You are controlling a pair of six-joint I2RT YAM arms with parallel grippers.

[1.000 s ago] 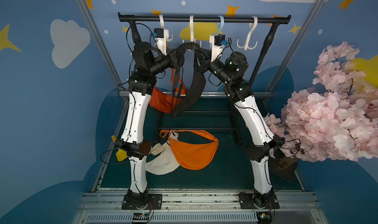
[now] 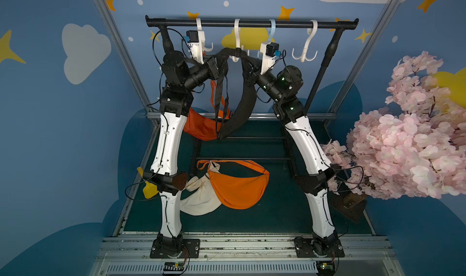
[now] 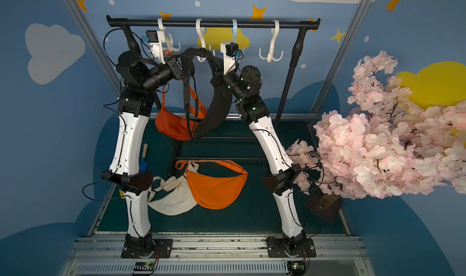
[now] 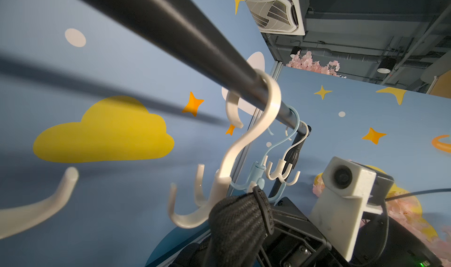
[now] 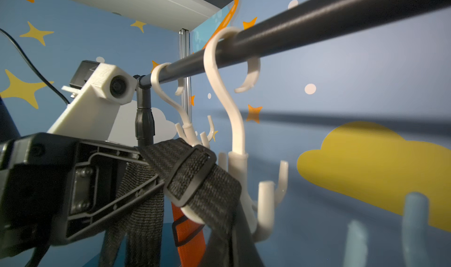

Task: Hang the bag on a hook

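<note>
A dark grey bag (image 2: 237, 115) hangs below both grippers, its strap (image 5: 202, 182) stretched across the lower prongs of a white hook (image 4: 216, 196) on the rail (image 2: 291, 24); whether it rests seated in a prong is unclear. My left gripper (image 2: 217, 67) is at the strap's left side, my right gripper (image 2: 252, 71) at its right side. Both look shut at the strap, though the fingertips are largely hidden by fabric, so what lies between them is hard to see.
More hooks, white and light blue (image 2: 271, 33), hang along the rail. An orange-red bag (image 2: 199, 125) hangs behind on the left. Orange (image 2: 237, 188) and cream (image 2: 199, 203) bags lie on the floor. Pink blossom (image 2: 398, 145) fills the right side.
The strap between my grippers has risen against the middle white hook since about a second ago. My right gripper has shifted slightly, and the bag's body has swung to the right.
</note>
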